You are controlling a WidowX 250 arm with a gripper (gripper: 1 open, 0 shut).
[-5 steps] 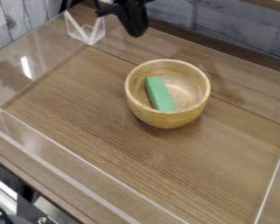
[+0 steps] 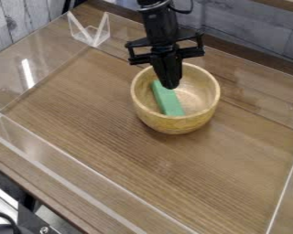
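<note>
A pale wooden bowl point(image 2: 196, 110) stands right of the table's middle, with a green block point(image 2: 164, 99) lying in its left part. My black gripper point(image 2: 167, 60) hangs over the back of the bowl, shut, with nothing visible between its fingers. The arm reaches down from the top of the view.
The wooden table point(image 2: 76, 137) is clear to the left and in front of the bowl, with free room at the right as well. A white object point(image 2: 7, 104) is at the left edge, and a dark curved shape lies at the bottom left corner.
My gripper has moved forward and down from the back of the table to over the bowl. The bowl and green block have not visibly moved.
</note>
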